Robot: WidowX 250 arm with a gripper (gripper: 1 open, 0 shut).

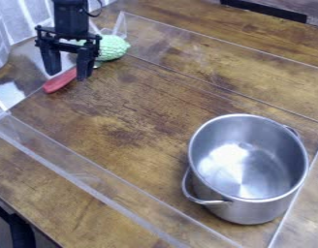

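Note:
My black gripper [67,53] is at the upper left, above a pink elongated object [59,80] lying on the wooden table. A pale green, textured object [111,47] lies just behind and to the right of the gripper. My gripper's fingers are open and hold nothing.
A large steel pot [246,169] with side handles stands at the lower right. Clear plastic edging and a translucent sheet border the left side. The middle and back right of the wooden table [174,87] are clear.

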